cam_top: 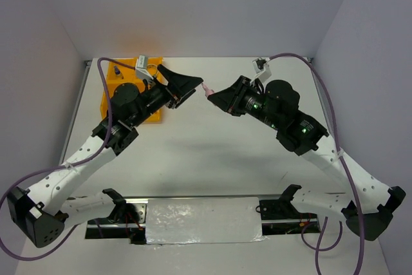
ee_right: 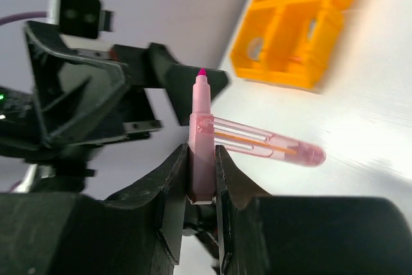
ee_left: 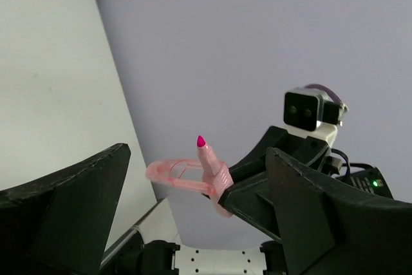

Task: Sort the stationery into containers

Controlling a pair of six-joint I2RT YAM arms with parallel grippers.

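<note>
A pink pen-like item (ee_right: 201, 159) with a magenta tip is pinched upright in my right gripper, which is shut on it. A translucent pink arm (ee_right: 264, 138) sticks out sideways from its body. My left gripper stands open, its fingers wide apart. In the left wrist view the pink item (ee_left: 219, 181) appears in the gap between those fingers, but only the right gripper grasps it. From above, the left gripper (cam_top: 187, 92) and right gripper (cam_top: 214, 100) face each other over the table, with the pink item (cam_top: 207, 89) in the small space between.
An orange divided container (cam_top: 156, 116) stands at the back left, partly under the left arm. A dark bottle-like object (cam_top: 117, 71) and other small things are in it. The white table (cam_top: 219, 152) is bare in the middle and right.
</note>
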